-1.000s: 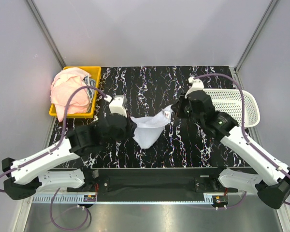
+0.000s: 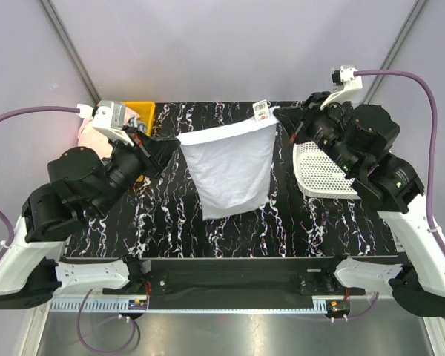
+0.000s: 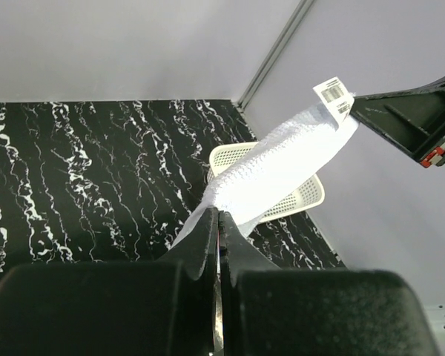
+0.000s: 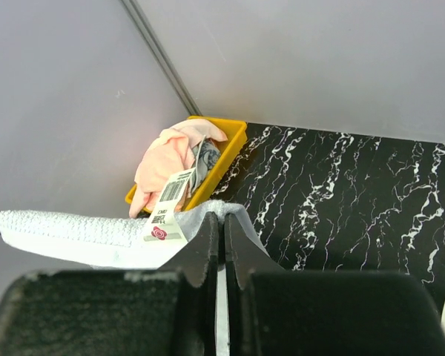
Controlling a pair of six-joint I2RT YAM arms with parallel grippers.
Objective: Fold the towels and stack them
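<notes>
A white towel (image 2: 230,167) hangs stretched between my two grippers above the black marbled table. My left gripper (image 2: 175,141) is shut on one upper corner, and in the left wrist view the cloth (image 3: 274,174) runs from its fingertips toward the other arm. At the opposite corner, beside a printed paper tag (image 2: 261,110), my right gripper (image 2: 277,113) is shut on the towel. The towel's lower part drops freely between the arms. In the right wrist view its edge (image 4: 74,230) reaches across to the left, with the tag (image 4: 167,208) close to the fingertips.
At the back left stands a yellow basket (image 4: 236,145) holding a pink towel (image 4: 179,154) and a grey cloth (image 4: 205,157). A white perforated basket (image 2: 319,174) sits at the right, partly hidden by my right arm. The marbled table (image 2: 230,241) is otherwise bare.
Both arms have risen and spread apart, moving toward the back. The towel between them went from slack and bunched to pulled wide, its lower part now hanging open.
</notes>
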